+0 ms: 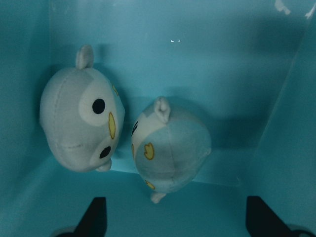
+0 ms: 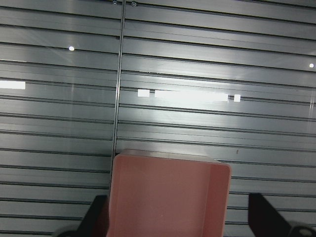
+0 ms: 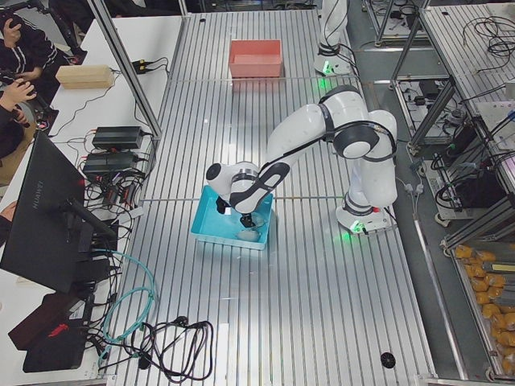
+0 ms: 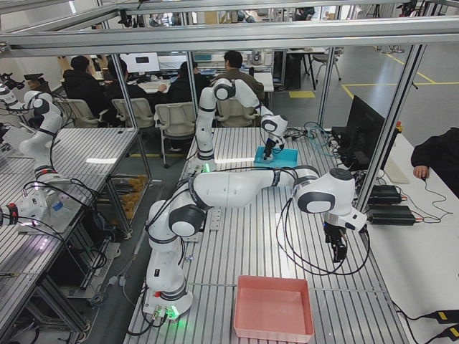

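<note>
In the left wrist view two pale blue plush toys lie in a blue bin [image 1: 222,59]: one on the left [image 1: 76,118], one nearer the middle [image 1: 173,153]. My left gripper is open just over them inside the bin, nothing between its fingers. In the camera left view that bin [image 3: 208,237] sits under my left arm. My right gripper stands open above an empty red bin [image 2: 158,187], which also shows in the camera right view [image 4: 272,308].
The slatted metal table [image 3: 282,305] is largely clear. A monitor [image 3: 44,209], dark boxes and cables line the side; cable loops [image 3: 173,350] lie on the table corner. Frame posts rise along the edges.
</note>
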